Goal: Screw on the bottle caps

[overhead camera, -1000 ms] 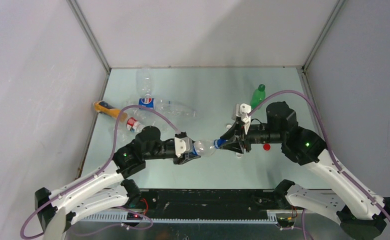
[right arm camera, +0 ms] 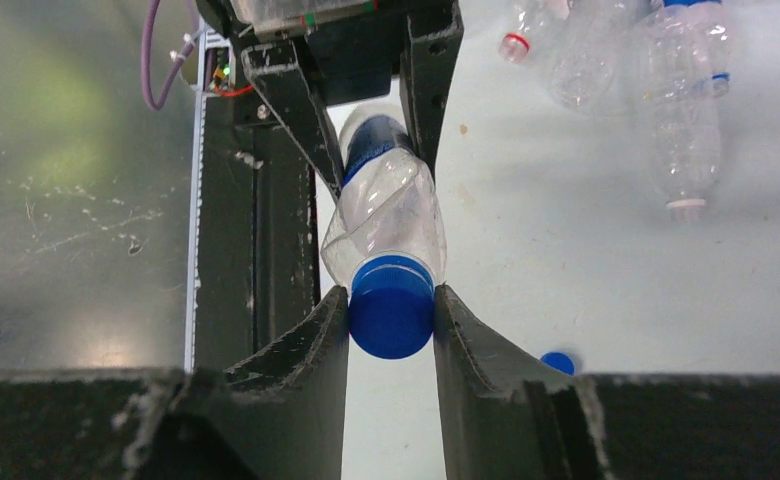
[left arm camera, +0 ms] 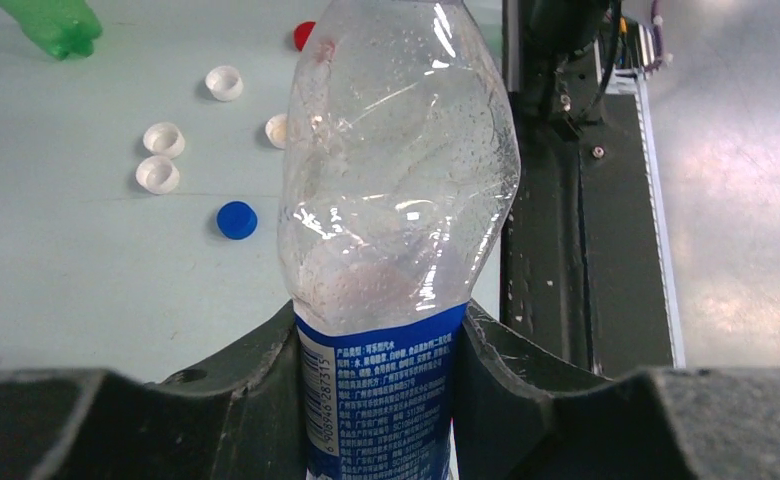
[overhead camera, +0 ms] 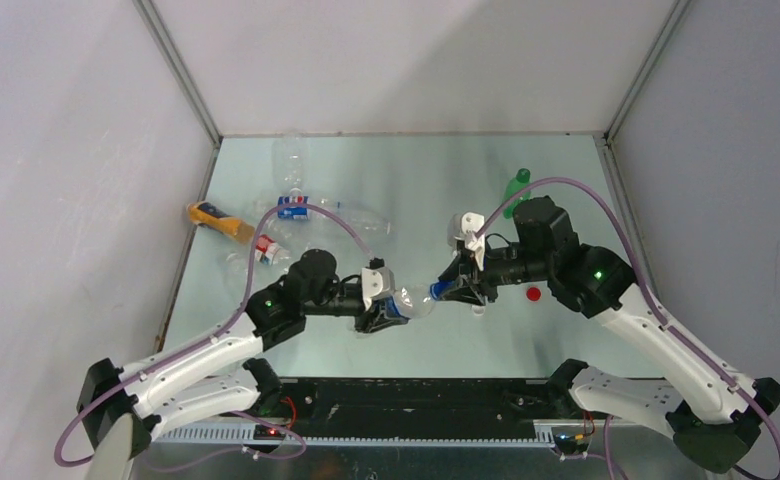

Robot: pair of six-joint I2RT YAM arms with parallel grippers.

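Note:
A clear bottle with a blue label (left arm camera: 376, 400) is held horizontally between the arms in the top view. My left gripper is shut on its labelled body. My right gripper is shut on a blue cap (right arm camera: 391, 325) at the bottle's end, its fingers on either side. Loose caps lie on the table below: a blue one (left arm camera: 236, 219), several white ones (left arm camera: 163, 140) and a red one (overhead camera: 533, 294). Whether the held cap is threaded on tightly I cannot tell.
Clear bottles (overhead camera: 356, 220) and an orange bottle (overhead camera: 214, 220) lie in a group at the back left. A green bottle (overhead camera: 517, 185) lies at the back right. The table (overhead camera: 426, 170) is clear at the back middle, with walls on three sides.
Both grippers have moved down with the bottle between them. The right arm's wrist parts have moved and turned a little.

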